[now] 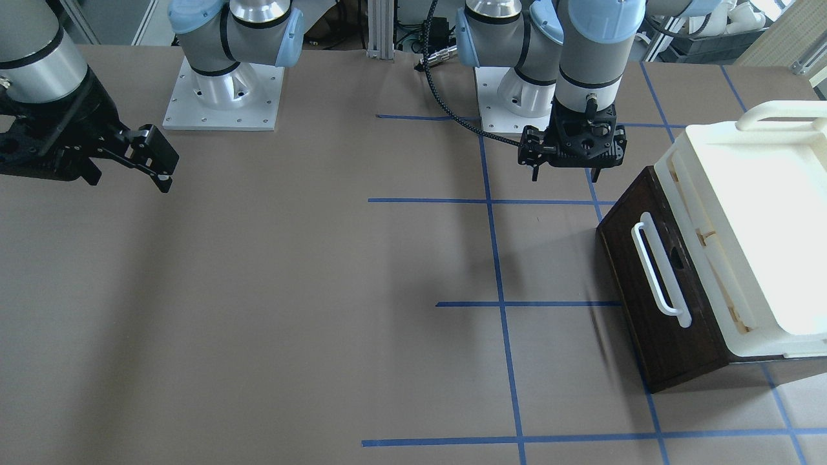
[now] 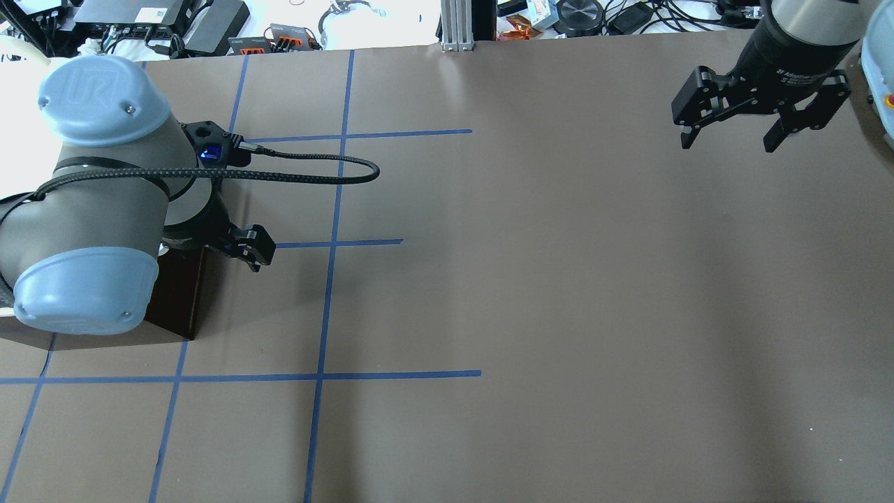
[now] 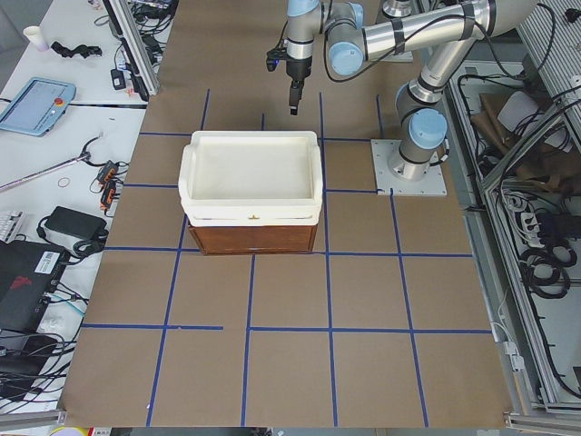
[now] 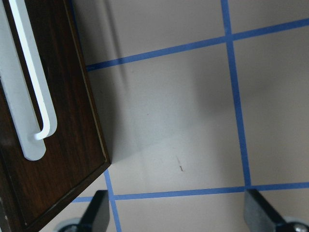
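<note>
A dark wooden box (image 1: 651,325) with a white bar handle (image 1: 647,263) on its side carries a white tray (image 3: 251,173) on top. My gripper (image 1: 565,174) hangs open above the floor behind and to the left of the box in the front view, nothing between its fingers. In the left wrist view the white handle (image 4: 43,106) and wood face lie at the left, with bare floor between the fingertips. In the top view the arm hides much of the box.
A second arm's gripper (image 2: 730,126) hangs at the other side of the work surface. The blue-taped floor (image 1: 403,349) between them is clear. Cables and equipment lie beyond the edges.
</note>
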